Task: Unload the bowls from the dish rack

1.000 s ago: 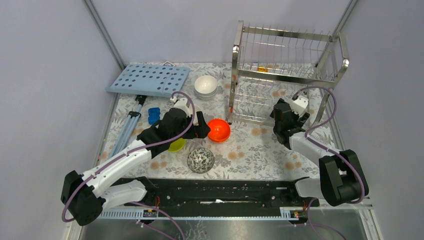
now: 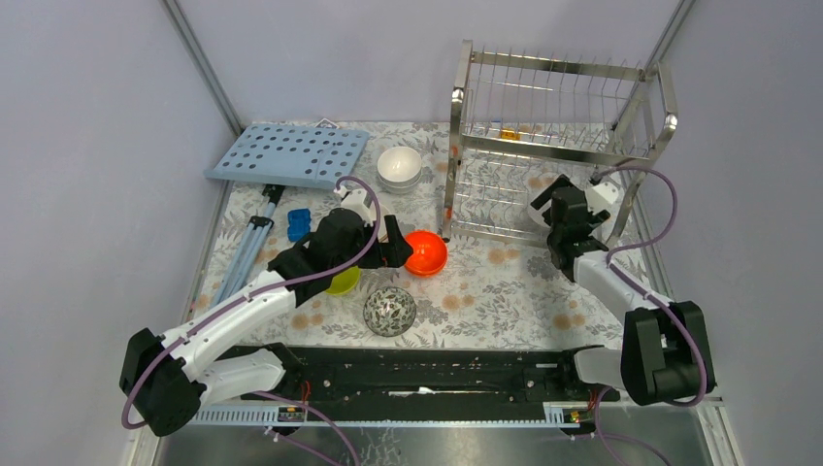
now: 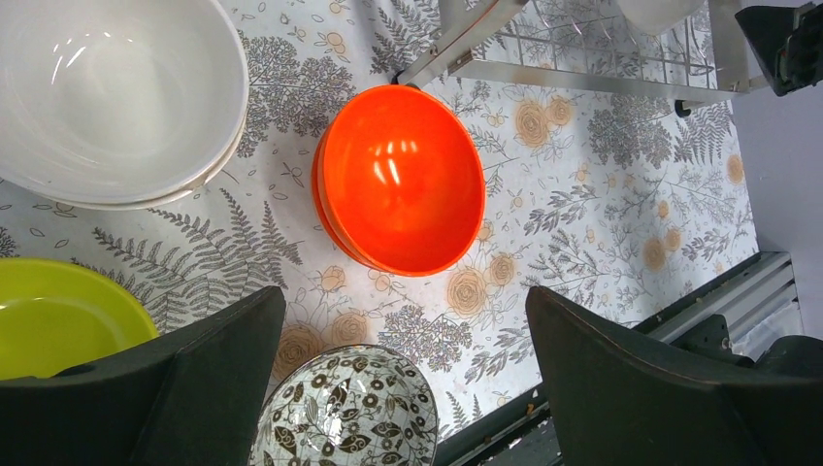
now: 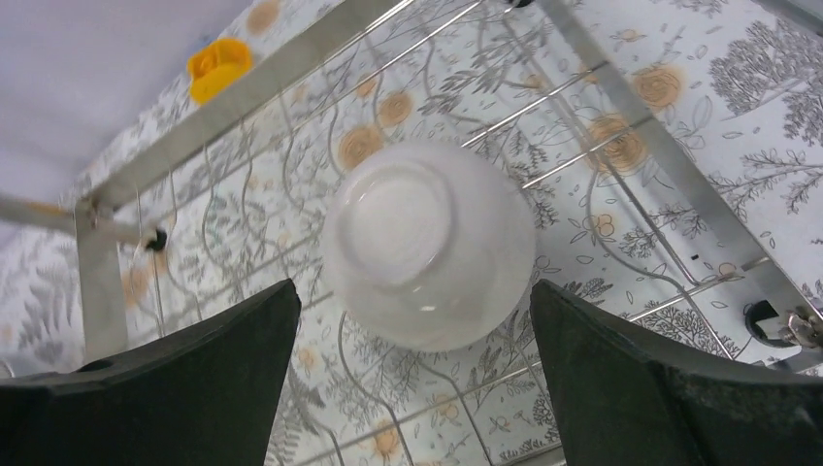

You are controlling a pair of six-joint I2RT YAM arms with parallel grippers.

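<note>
The steel dish rack [image 2: 522, 148] stands at the back right. On its lower tier an upturned white bowl [image 4: 427, 248] lies under my right gripper, which is open, its fingers near the bowl's lower side. My left gripper is open and empty above the table, over a group of bowls: stacked orange bowls [image 3: 403, 180], stacked white bowls [image 3: 107, 107], a yellow-green bowl [image 3: 58, 316] and a patterned bowl [image 3: 345, 417].
Another white bowl stack [image 2: 398, 163] stands at the back. A perforated blue tray [image 2: 281, 155], a blue object [image 2: 299, 223] and folded poles [image 2: 243, 252] occupy the left. The table's front right is clear.
My right gripper has moved a little right and up in the top view within the rack, exposing part of the white bowl. The left arm is nearly unchanged.
</note>
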